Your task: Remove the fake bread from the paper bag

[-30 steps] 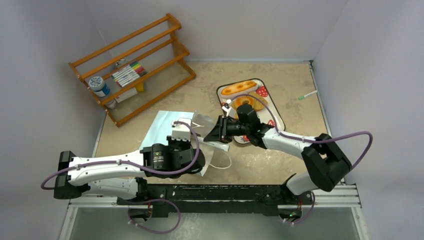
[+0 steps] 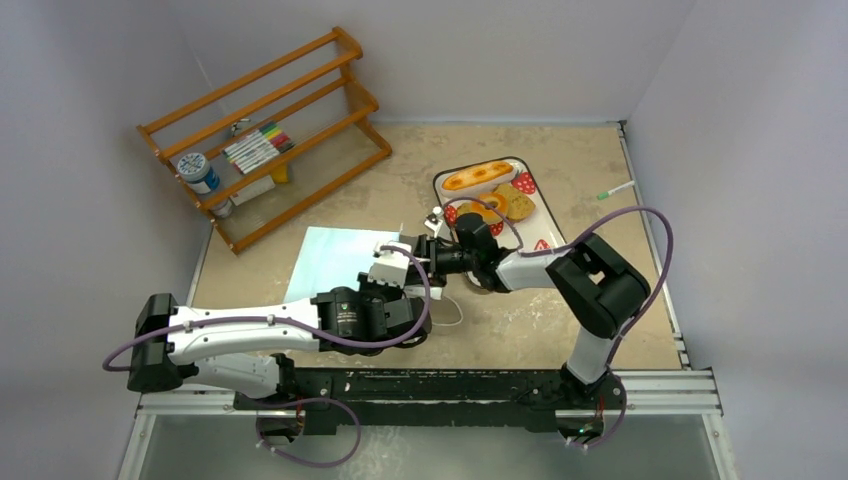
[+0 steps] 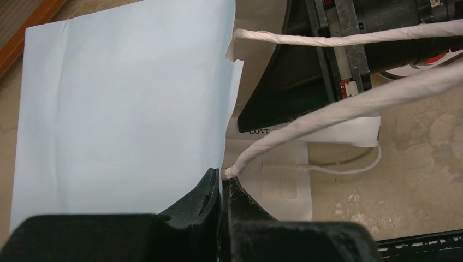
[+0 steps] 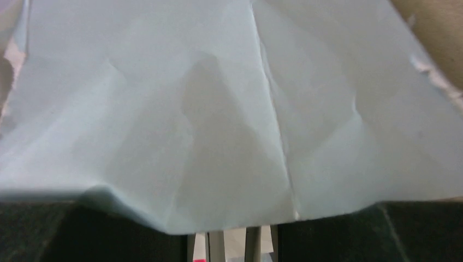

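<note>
The pale blue paper bag (image 2: 330,255) lies flat at centre, white inside, with twisted rope handles. My left gripper is shut at the bag's mouth edge, where the thin paper and a handle's end meet its fingertips. My right gripper (image 2: 430,255) reaches into the mouth from the right; in its wrist view the crumpled paper (image 4: 229,120) covers its fingertips, and a gap between the fingers shows below. No bread shows inside the bag.
A tray (image 2: 545,225) with bread pieces stands at the back right. A wooden rack (image 2: 300,210) with jars and markers stands at the back left. A pen (image 2: 615,190) lies at the far right.
My right gripper has moved leftward, further into the bag's mouth. The left arm has shifted a little to the right.
</note>
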